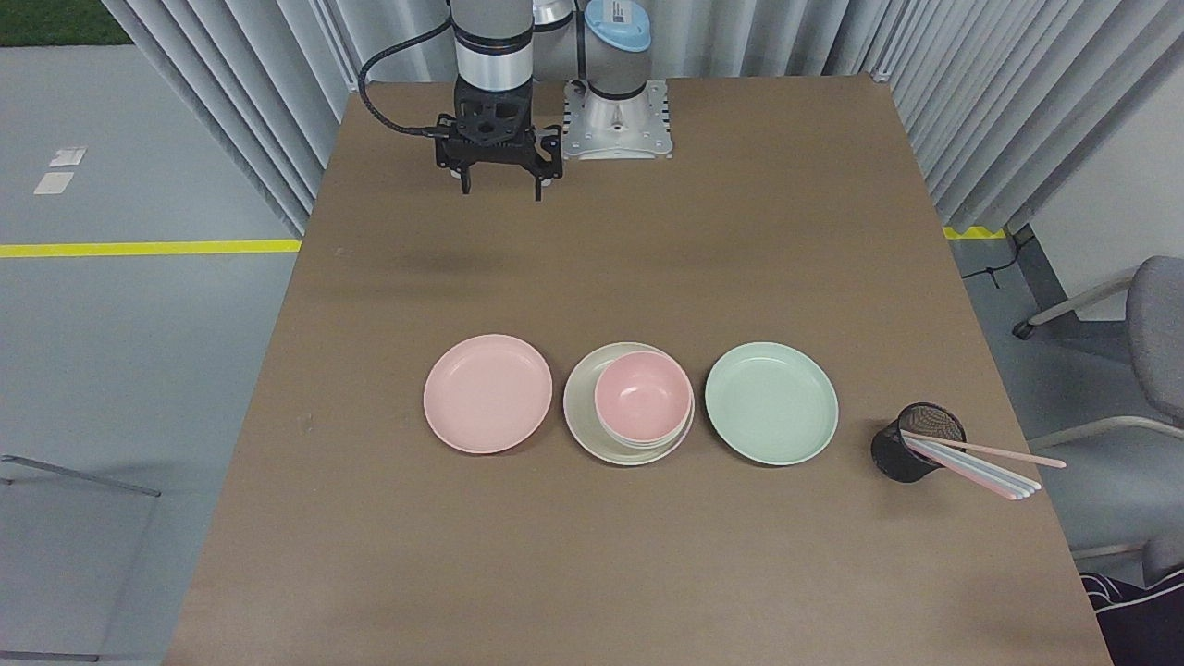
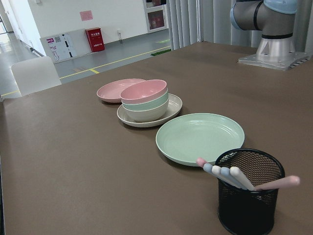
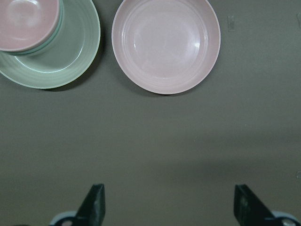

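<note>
My gripper [image 1: 500,184] hangs over the far end of the brown table, open, with only bare tabletop between its fingers in the wrist view. Nearer the front, a pink plate [image 1: 487,393] lies on the left. In the middle, a cream plate [image 1: 588,427] holds a stack of bowls, pink [image 1: 643,392] on top, mint [image 2: 160,102] and cream [image 2: 145,115] beneath. To the right lies a mint plate [image 1: 771,401]. A black mesh cup [image 2: 247,208] at the right holds several pale pink, white and blue sticks [image 1: 977,466], leaning out.
The table [image 1: 622,555] is clear in front of the plates and between them and the robot base [image 1: 616,133]. Chairs stand beyond the table's edge, and a grey curtain hangs behind the arm.
</note>
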